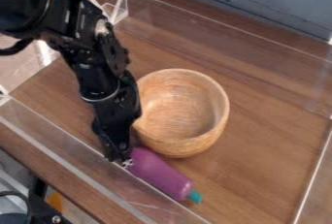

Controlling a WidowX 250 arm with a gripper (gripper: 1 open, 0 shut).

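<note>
My black gripper [119,155] reaches down on the left side, low between the clear front wall and a light wooden bowl [188,112]. Its fingertips are at the upper end of a purple object with a teal tip [161,176], lying along the wall just in front of the bowl. The fingers are small and dark, and whether anything is between them is unclear.
The wooden table [247,44] is open behind and to the right of the bowl. Clear low walls [65,145] edge the surface, and a pale blue panel [234,0] stands at the back.
</note>
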